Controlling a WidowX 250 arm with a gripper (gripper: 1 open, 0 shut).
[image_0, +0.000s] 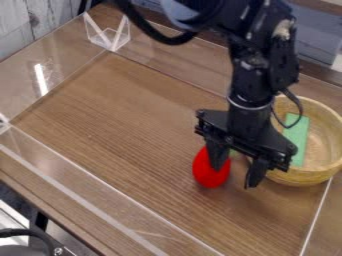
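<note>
A red oval object lies on the wooden table just left of a yellow bowl, which holds a light green item. My black gripper is low over the red object, its left finger overlapping it from this view. Whether it grips the object is unclear.
The wooden table is largely clear to the left and front. A white wire-like item stands at the back left, and dark cables show at the lower left edge.
</note>
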